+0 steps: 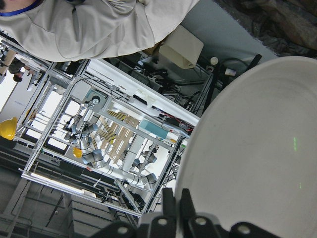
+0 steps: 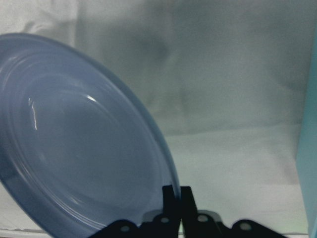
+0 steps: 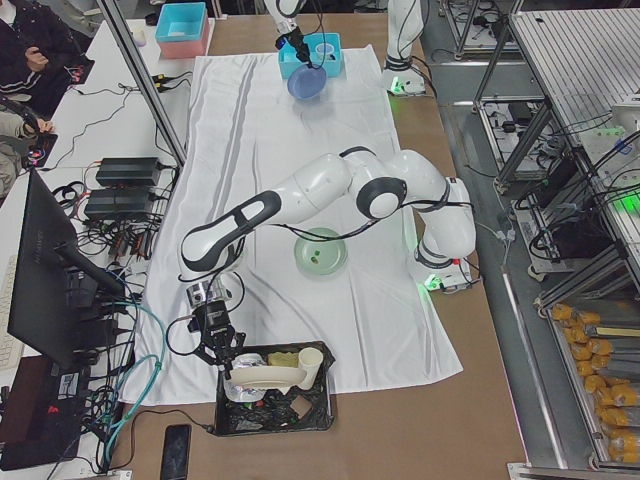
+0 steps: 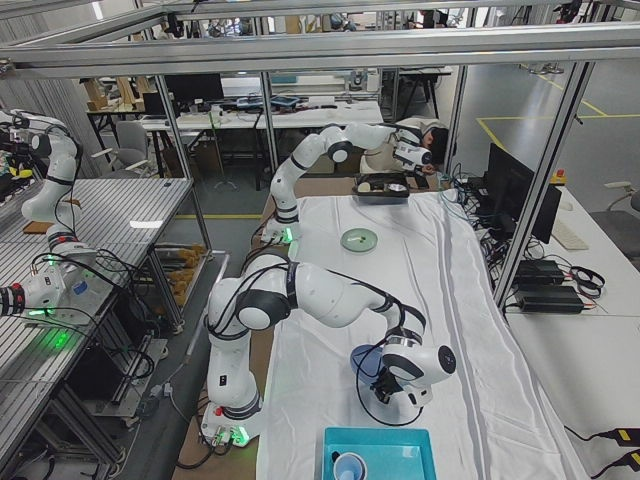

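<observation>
My left gripper is shut on the rim of a cream plate (image 1: 247,139), seen edge-on in the camera left view above a black crate (image 3: 275,425) holding a cream cup, a slice of bread and other items. My right gripper is shut on the rim of a blue plate (image 2: 79,144), which is tilted near the blue tray (image 4: 380,440) at the far end of the white cloth. A green plate (image 3: 321,255) lies mid-cloth.
The blue tray holds a mug (image 4: 349,468). Monitors and cables line one long side. The white cloth (image 3: 250,130) is mostly clear around the green plate.
</observation>
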